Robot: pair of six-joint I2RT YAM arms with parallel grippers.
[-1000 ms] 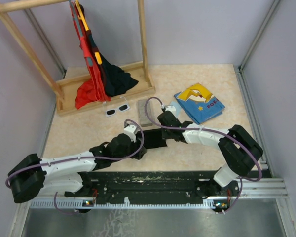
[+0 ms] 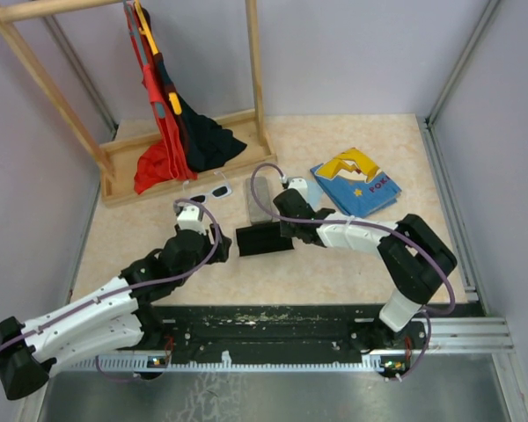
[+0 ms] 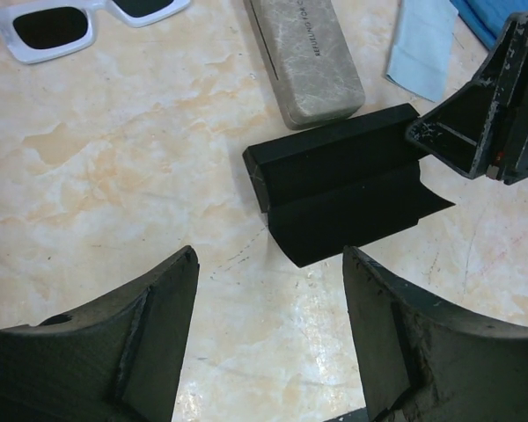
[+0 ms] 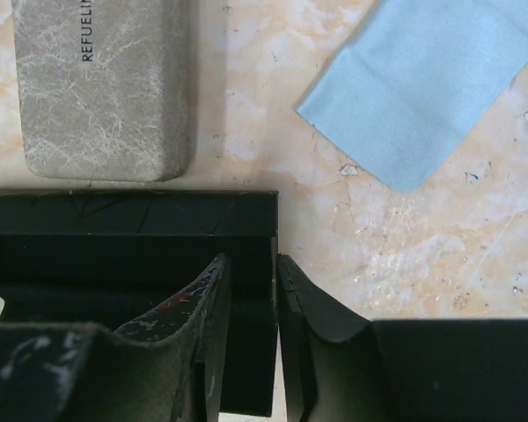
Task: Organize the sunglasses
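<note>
White-framed sunglasses with dark lenses (image 3: 53, 28) lie on the table at the upper left of the left wrist view. A grey marbled glasses case (image 3: 308, 61) rests just behind a black box (image 3: 343, 158), whose front flap lies spread towards me. My left gripper stands open left of and in front of the box, nothing between its fingers. At the box's right end is my right gripper, its fingers parted, one over the inside and the other along the outside of the end wall. A light blue cloth (image 4: 422, 97) lies flat behind it.
A folded blue and yellow printed cloth (image 2: 356, 180) lies at the back right. A wooden rack (image 2: 189, 171) with red and dark cloths hanging stands at the back left. Free tabletop shows left of the box and at the front right.
My left gripper has drawn leftward, away from the black box's left end. The right gripper and the box have shifted slightly left and back. Sunglasses and grey case stay put.
</note>
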